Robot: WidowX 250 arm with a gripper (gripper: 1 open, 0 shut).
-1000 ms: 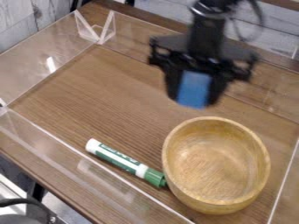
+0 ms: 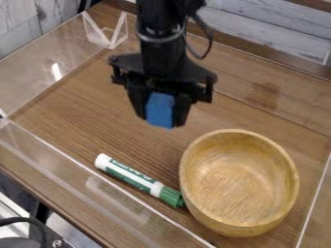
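My black gripper [image 2: 162, 95] hangs over the upper middle of the wooden table, shut on a blue object [image 2: 161, 109] that shows between and below its fingers. In front of it lies a white tube with a green label and a green right end. A beige bowl [image 2: 238, 182] stands at the front right, empty.
Clear plastic walls [image 2: 52, 165] edge the work area at left and front. The wooden surface [image 2: 77, 116] is bare to the left of the gripper and at the back right. A black cable shows at the lower left corner.
The gripper with the blue object has moved from the upper right toward the middle and has come nearer the front. The tube and bowl have not moved.
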